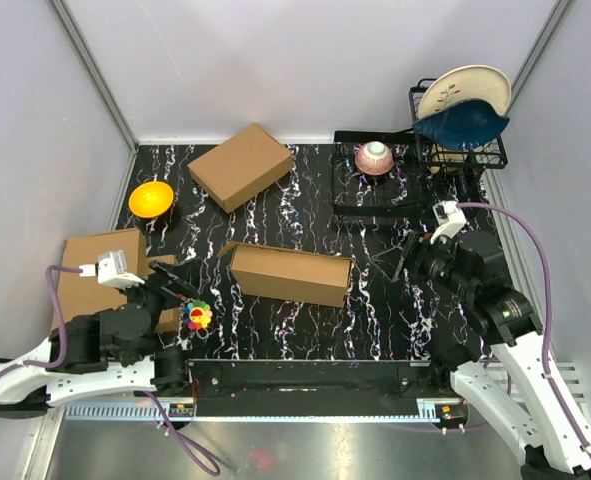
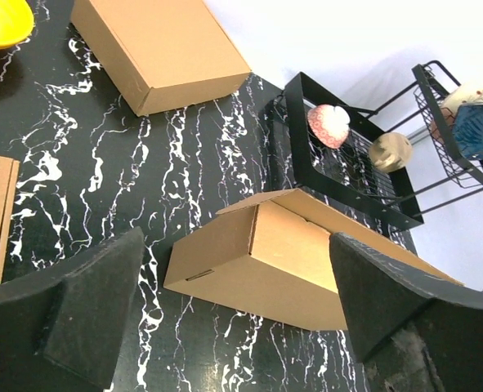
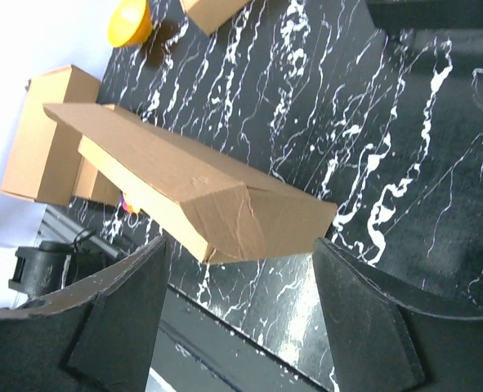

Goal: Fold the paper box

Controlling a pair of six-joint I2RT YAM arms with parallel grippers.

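A brown cardboard box (image 1: 293, 287) lies on the dark marbled table in the middle of the top view. Its opening faces upward, and a narrow end with a slit shows in the left wrist view on the box (image 2: 212, 253). In the right wrist view the other end of the box (image 3: 290, 220) carries a folded flap with creases. My left gripper (image 1: 185, 280) stands open to the left of the box, nothing between its fingers. To the right of the box, apart from it, my right gripper (image 1: 400, 262) is part open and empty, its fingers (image 3: 372, 318) spread.
A closed carton (image 1: 240, 167) and a yellow bowl (image 1: 151, 199) stand at the back. Another carton (image 1: 100, 275) lies at far left, near a colourful flower toy (image 1: 198, 315). A dish rack (image 1: 380, 210) with a pink bowl (image 1: 374, 158) occupies the back right.
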